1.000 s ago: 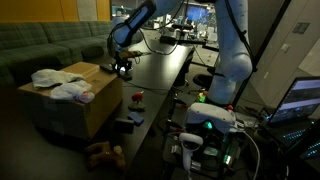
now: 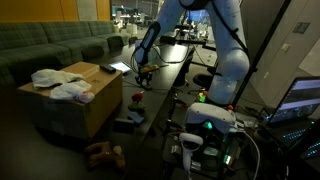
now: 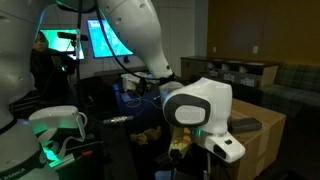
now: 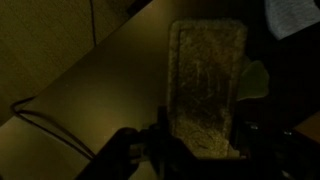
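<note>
A tan, worn rectangular block (image 4: 206,70), perhaps a sponge, stands out in the dim wrist view. My gripper is shut on the block's near end, with dark fingers on both sides. In exterior view 1 the gripper (image 2: 143,79) hangs over the dark table beyond the cardboard box; the block is too small to make out there. The white arm (image 3: 200,115) fills the middle of exterior view 2 and hides much of the gripper.
The cardboard box (image 2: 75,112) has white cloths (image 2: 72,89) on top. Nearer lie a red object (image 2: 138,98), a bluish object (image 2: 125,125) and a brown object (image 2: 105,155). A dark cable (image 4: 48,129) and a green piece (image 4: 253,80) show below the gripper.
In exterior view 1 the gripper has moved right and slightly down the picture, away from the box's far corner. The objects on the table look unmoved.
</note>
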